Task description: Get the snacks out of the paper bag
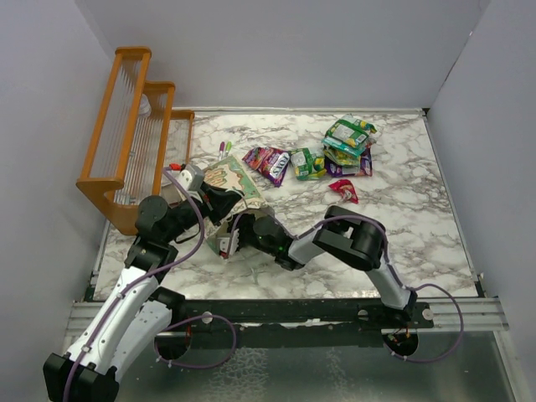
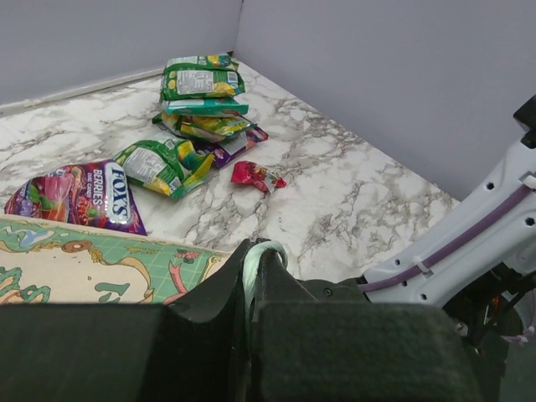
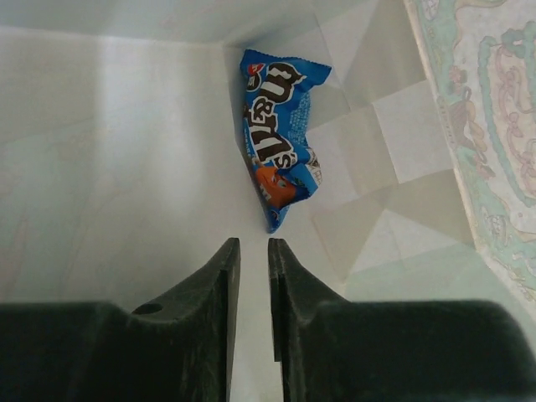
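The paper bag [image 1: 229,177] lies tilted at the front left, printed in green and cream. My left gripper is shut at its edge, a thin pale strip showing at the fingertips. Inside the bag, in the right wrist view, a blue M&M's pack [image 3: 276,134] lies against the inner corner. My right gripper reaches into the bag, fingers slightly apart with nothing between them, just short of that pack.
Snack packs [image 1: 347,138] are piled at the back right, with purple [image 1: 266,163] and green [image 1: 306,163] packs behind the bag and a red pack [image 1: 343,190] right of it. A wooden rack [image 1: 117,134] stands left. The right tabletop is mostly clear.
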